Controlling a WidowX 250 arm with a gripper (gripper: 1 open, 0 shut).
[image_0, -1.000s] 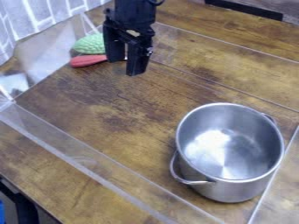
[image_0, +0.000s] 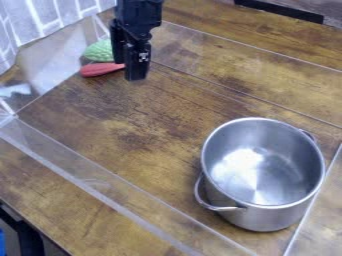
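Note:
My black gripper (image_0: 135, 64) hangs at the upper left of the camera view, over the back of the wooden table (image_0: 134, 130). Just left of it and partly behind it lie a utensil with a red handle and a green bumpy object (image_0: 98, 52), like corn. Whether the fingers are open or shut, or touch either object, I cannot tell. A steel pot (image_0: 261, 170) with side handles stands empty at the lower right.
Clear plastic walls or sheets border the wooden surface on the left and front. A pale draped cloth (image_0: 34, 25) is at the upper left. The middle of the table is free.
The gripper has moved left, toward the red and green objects, covering more of them. The pot has not moved.

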